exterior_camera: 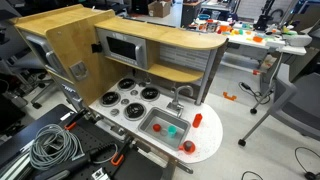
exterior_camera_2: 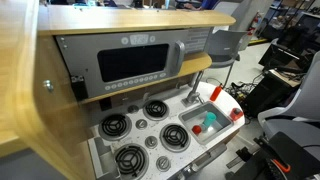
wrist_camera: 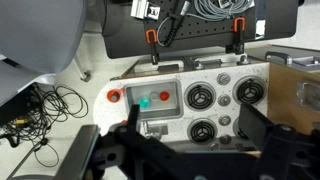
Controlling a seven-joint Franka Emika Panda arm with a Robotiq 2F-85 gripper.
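Observation:
In the wrist view my gripper is open, its two dark fingers wide apart above the toy kitchen counter, with no object visible between them. Below lies the grey sink [exterior_camera: 152, 122], which holds a teal item [exterior_camera: 172, 130] and a small red item [exterior_camera: 156, 127]. A red bottle-like object [exterior_camera: 197, 120] is on the white counter right of the faucet [exterior_camera: 184, 92]. Closer to the front right edge sits a round red item [exterior_camera: 188, 147] with a dark centre. Neither exterior view shows the gripper clearly.
Several stove burners [exterior_camera: 135, 111] lie left of the sink. Above the counter runs a wooden shelf with a microwave [exterior_camera: 126, 49], and a wooden cabinet [exterior_camera: 75, 60] closes the left side. Coiled cables [exterior_camera: 56, 148] rest at the front left. Bare counter surrounds the red objects.

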